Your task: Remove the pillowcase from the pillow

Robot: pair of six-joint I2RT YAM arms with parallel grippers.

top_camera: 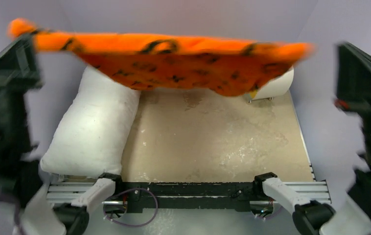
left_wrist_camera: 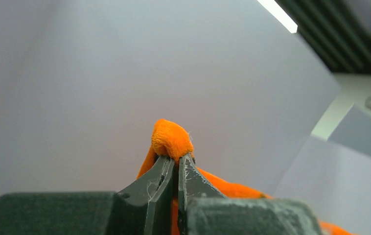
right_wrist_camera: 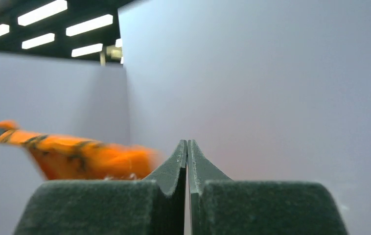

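Note:
The orange pillowcase [top_camera: 173, 63] with its black pattern hangs stretched out high above the table, blurred by motion. One corner of it pokes up between the tips of my left gripper, which is shut on the cloth. My right gripper is shut with nothing visible between its fingers. In the top view a gap separates the right arm from the cloth's right end, and the right wrist view shows the pillowcase [right_wrist_camera: 90, 156] off to the left. The bare white pillow [top_camera: 93, 129] lies at the table's left side.
A white cylinder [top_camera: 279, 85] stands at the back right, partly covered by the cloth in the top view. The tan tabletop [top_camera: 213, 142] is clear across its middle and right. Grey walls [top_camera: 193, 17] enclose the back and sides.

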